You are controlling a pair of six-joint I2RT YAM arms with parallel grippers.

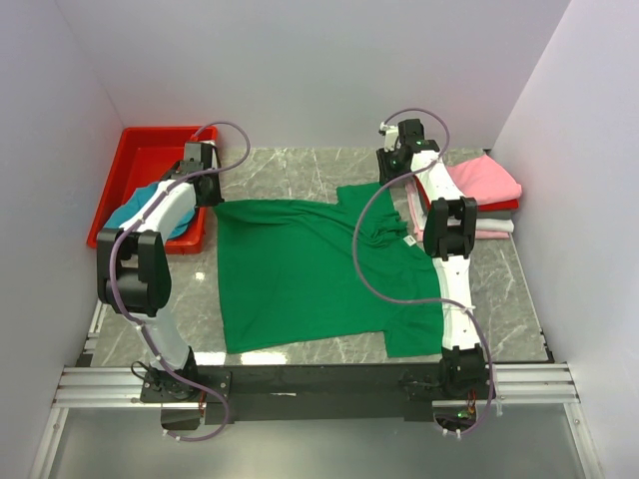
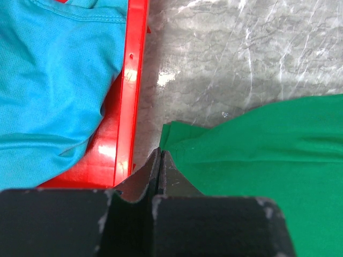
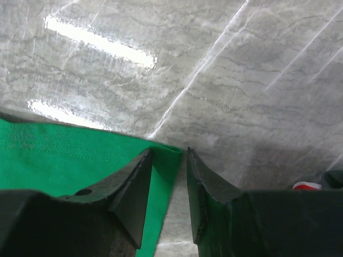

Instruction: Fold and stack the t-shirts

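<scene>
A green t-shirt (image 1: 300,269) lies spread over the middle of the table, its upper left edge creased and its collar area bunched near the right. At its upper left corner my left gripper is shut, with the edge of the green cloth (image 2: 185,140) pinched at the fingertips. On the far right side, my right gripper is part open, its fingers on either side of the corner of a green sleeve (image 3: 169,153). A gap shows between the right-hand finger (image 3: 196,174) and the cloth.
A red bin (image 1: 128,172) with blue cloth (image 1: 133,208) in it stands directly left of my left gripper. Beside the right arm is a pile of folded shirts, pink (image 1: 485,182) on top. Bare marble table (image 1: 290,172) lies behind the green shirt.
</scene>
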